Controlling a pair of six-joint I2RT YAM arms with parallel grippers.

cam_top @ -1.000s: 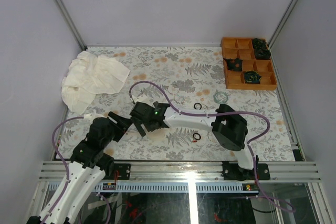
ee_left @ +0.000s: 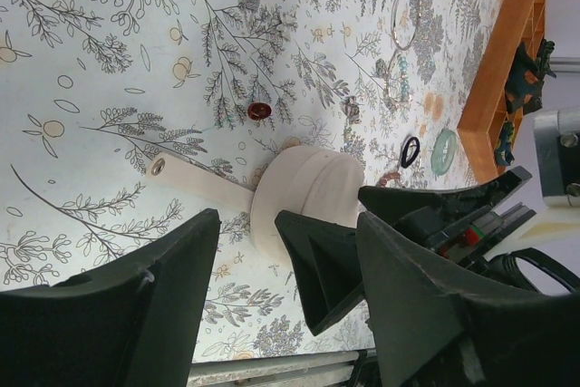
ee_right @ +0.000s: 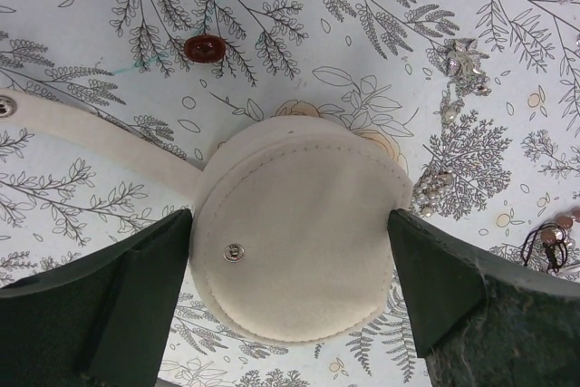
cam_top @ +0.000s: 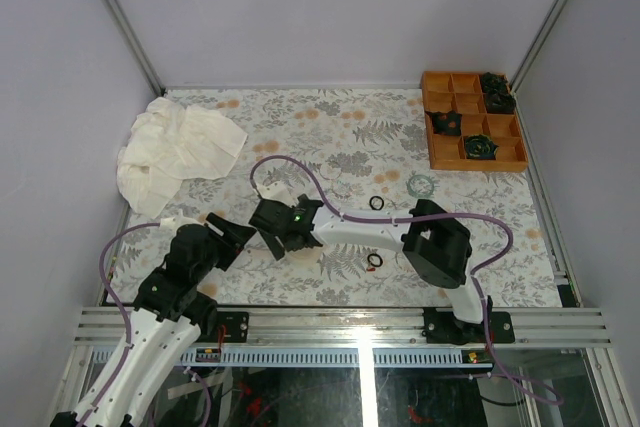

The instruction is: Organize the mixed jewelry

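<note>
In the right wrist view a round cream case (ee_right: 308, 233) with a snap stud lies on the patterned cloth, its strap (ee_right: 100, 138) stretched out to the left. My right gripper is part open, one finger on each side of the case; whether both touch it I cannot tell. My left gripper stands open to the left, nothing held between its fingers. Loose jewelry surrounds the case: a dark red oval piece (ee_right: 205, 49), a silvery ornament (ee_right: 467, 65), pearly beads (ee_right: 433, 192) and a dark cord with beads (ee_right: 548, 242).
A wooden compartment tray (cam_top: 470, 163) holding several dark green pouches (cam_top: 480, 147) stands at the back right. Black rings (cam_top: 376, 203) and a pale green bangle (cam_top: 421, 186) lie right of centre. White fabric (cam_top: 180, 147) is heaped at the back left. Both grippers are close together.
The right gripper's fingers have shifted very slightly over the past second, staying at the case. The left arm and everything else look unchanged.
</note>
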